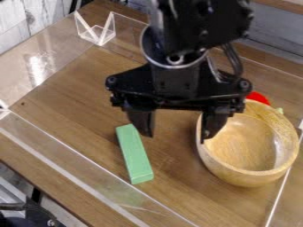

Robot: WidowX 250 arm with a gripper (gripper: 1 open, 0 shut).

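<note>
My black gripper [176, 119] hangs large in the middle of the camera view, open, its two dark fingers spread wide above the table, with nothing seen between them. A green rectangular block [135, 158] lies on the wooden table [83, 115] below and left of the gripper. A round wooden bowl [249, 164] stands to the right, its rear edge partly hidden behind the right finger.
A red object [258, 97] sits behind the bowl, mostly hidden. A clear plastic holder [95, 27] stands at the back left. Clear barriers run along the table's edges. The wooden surface at left is free.
</note>
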